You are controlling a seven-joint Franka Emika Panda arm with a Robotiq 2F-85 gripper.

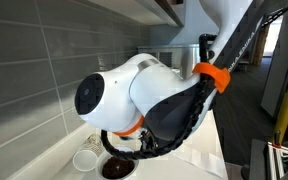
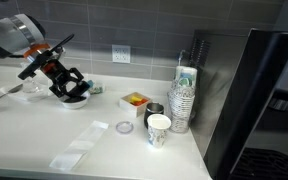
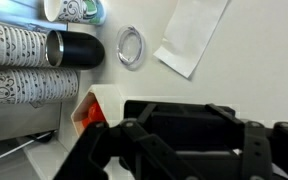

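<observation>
In exterior view 2 my gripper (image 2: pixel 66 80) is low over a white bowl (image 2: pixel 74 105) at the left of the counter. A dark object (image 3: pixel 184 125) fills the space between the fingers in the wrist view, and my gripper is shut on it; its full shape cannot be made out. In exterior view 1 the bowl (image 1: pixel 103 171) has dark contents, and the arm hides part of it. Whether the held object touches the bowl is unclear.
Right of the bowl stand a box (image 2: pixel 137 101) of colourful items, a black cup (image 2: pixel 154 112), a patterned cup (image 2: pixel 157 131) and stacked cups (image 2: pixel 181 105). A clear ring (image 2: pixel 126 127) and white paper (image 2: pixel 79 145) lie in front. A ribbed cup (image 1: pixel 87 154) stands near the wall.
</observation>
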